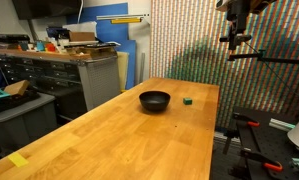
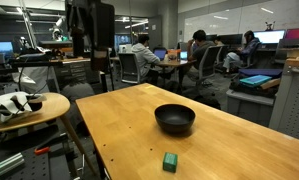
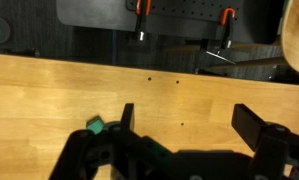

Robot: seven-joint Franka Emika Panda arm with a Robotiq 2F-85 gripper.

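Observation:
On the wooden table [image 1: 99, 140] stands a round black bowl [image 1: 155, 101], which the second exterior view shows as well [image 2: 175, 119]. A small green block [image 1: 187, 101] lies apart from it, closer to the arm's side; in the second exterior view the block [image 2: 170, 161] sits near the bottom. My gripper [image 1: 233, 43] hangs high, well above and away from both. In the wrist view its two fingers [image 3: 127, 117] are wide apart, and the gripper is open and empty. Part of the green block [image 3: 95, 125] shows beside the left finger.
A dark stand with red-handled clamps [image 1: 274, 165] is beside the table at the arm's base. A workbench with drawers [image 1: 64, 75] is at the back left. Much of the tabletop is bare, apart from a yellow strip [image 1: 18, 159]. People sit at desks far behind.

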